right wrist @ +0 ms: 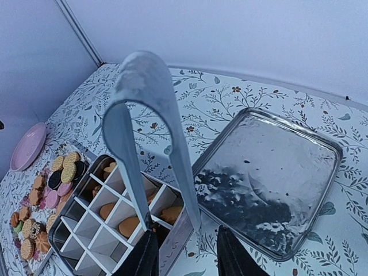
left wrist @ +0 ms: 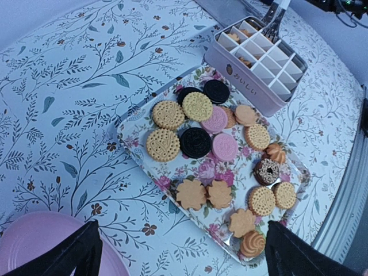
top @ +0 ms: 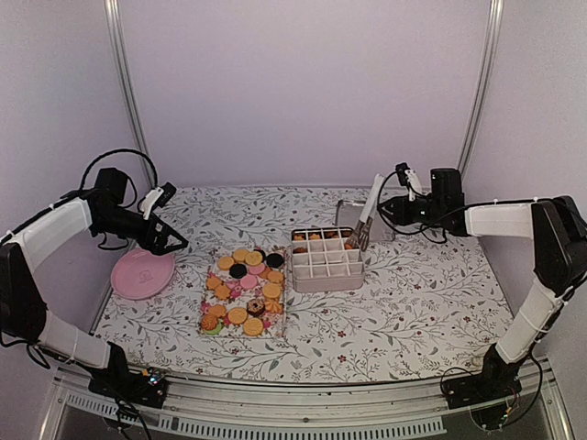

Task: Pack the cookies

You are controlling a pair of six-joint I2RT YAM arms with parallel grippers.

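Observation:
White-handled tongs (top: 369, 213) lean upright in the right end of a pink divided box (top: 328, 283); their bend rises well above it in the right wrist view. Brown cookies lie in several back compartments, while the front ones look empty. To the right of the handle is my right gripper (top: 385, 209), its fingers (right wrist: 146, 256) parted; in its wrist view the tongs show beyond them and no hold on them can be seen. Over the pink plate (top: 143, 274), my left gripper (top: 171, 240) stands open and empty. Assorted cookies cover a flowered tray (left wrist: 138, 150) left of the box.
Behind and right of the box lies an empty metal-rimmed tray (right wrist: 270, 178), close to the right gripper. The patterned table (top: 413, 316) is bare at front right and behind the cookie tray.

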